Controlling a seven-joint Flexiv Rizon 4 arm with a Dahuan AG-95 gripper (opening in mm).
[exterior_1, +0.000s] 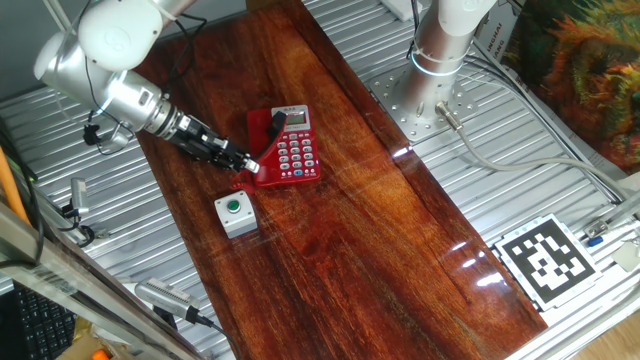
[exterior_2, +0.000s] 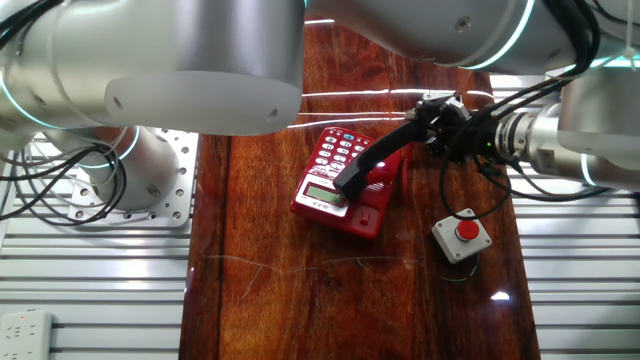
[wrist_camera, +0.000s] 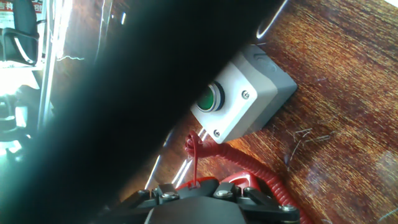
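Observation:
A red desk phone (exterior_1: 299, 158) with a keypad and small display lies toward the table's far end. Its handset (exterior_2: 378, 160), dark on the side seen from above, slants across the phone body, out of line with the cradle (exterior_2: 367, 217). At the handset's near end my gripper (exterior_1: 247, 163) is shut on it. How far the handset's other end stands above the phone cannot be told. In the wrist view, red shows just beyond the gripper, and a coiled red cord (wrist_camera: 239, 158) runs off to the lower right.
Close beside the phone stands a grey-white box with a green button (exterior_1: 234, 206); from the opposite side a red button (exterior_2: 467, 230) shows. A blurred dark shape (wrist_camera: 134, 93) covers much of the wrist view. The wooden tabletop (exterior_1: 370, 270) is otherwise clear.

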